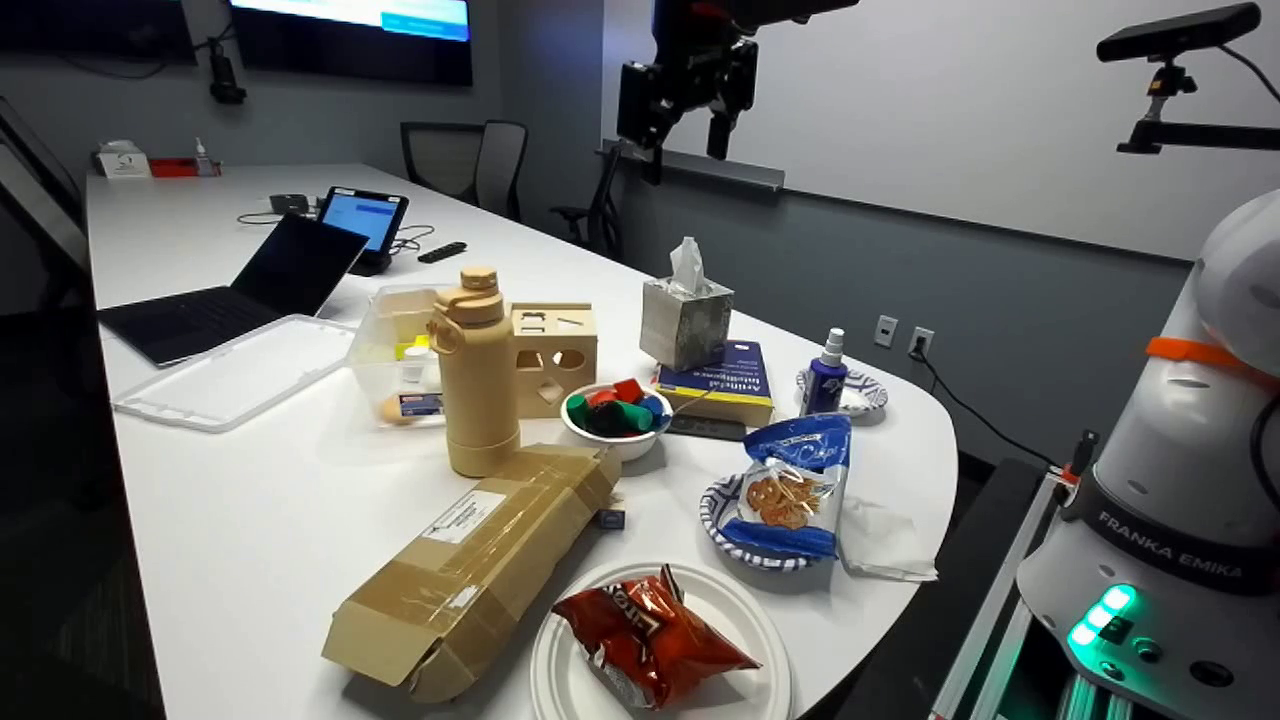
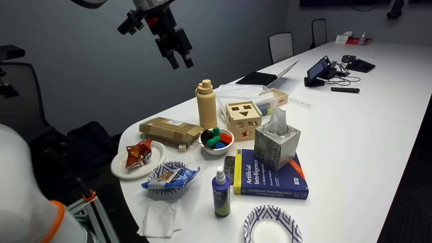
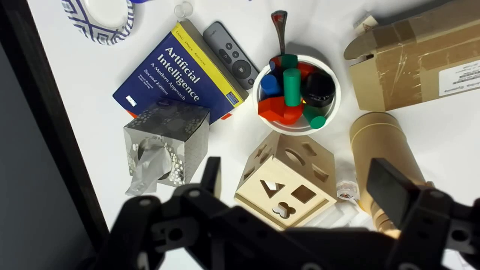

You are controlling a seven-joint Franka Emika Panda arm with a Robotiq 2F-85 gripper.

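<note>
High above the table, my gripper (image 1: 685, 158) stands open, its two fingers well apart and nothing between them. In the wrist view the gap between the fingers lies over a wooden shape-sorter cube (image 3: 288, 180), far below. A white bowl (image 3: 332, 117) holds several colored blocks, among them a green cylinder (image 3: 292, 87), and a spoon (image 3: 279, 31) leans out of it. Beside the cube is a tan bottle (image 3: 382, 139), upright in the exterior views. A tissue box (image 2: 275, 145) rests on a blue book (image 2: 267, 178). The gripper touches none of these.
A cardboard package (image 1: 480, 564), a plate (image 1: 552, 672) with a red chip bag (image 1: 654, 642), a blue snack bag (image 1: 786, 486) and a spray bottle (image 2: 221, 194) crowd the near end. Behind the bottle stands a clear bin (image 1: 390, 324). The table's far right (image 2: 364, 141) is bare.
</note>
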